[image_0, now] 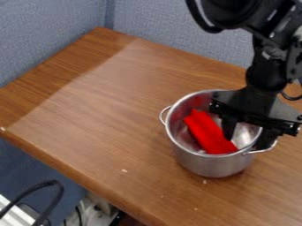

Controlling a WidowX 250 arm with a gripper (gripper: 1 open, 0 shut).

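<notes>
A steel pot (pixel 189 154) with wire handles stands on the wooden table at the right of the camera view. A red object (pixel 209 132) lies inside it, tilted. The black gripper (pixel 242 119) reaches down into the right part of the pot, beside the red object; its fingertips are partly hidden, and whether it holds anything cannot be told.
The left and back of the wooden table (pixel 94 97) are bare. Blue padded walls stand behind it. Cables (pixel 48 190) hang at the lower left, off the table's edge.
</notes>
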